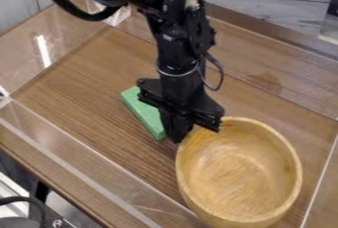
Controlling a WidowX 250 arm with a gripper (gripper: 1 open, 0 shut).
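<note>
My black gripper (177,131) hangs low at the centre of the view, fingertips pointing down beside the upper left rim of a large round wooden bowl (238,173). A green block (140,107) lies on the wooden surface just behind and left of the fingers, partly hidden by them. The fingers look shut, and I see nothing between them, though their tips are dark and hard to make out.
The wooden tabletop (79,84) is otherwise clear on the left and behind the arm, bordered by clear raised edges. A white plank wall stands at the back. A black cable runs at the lower left, off the table.
</note>
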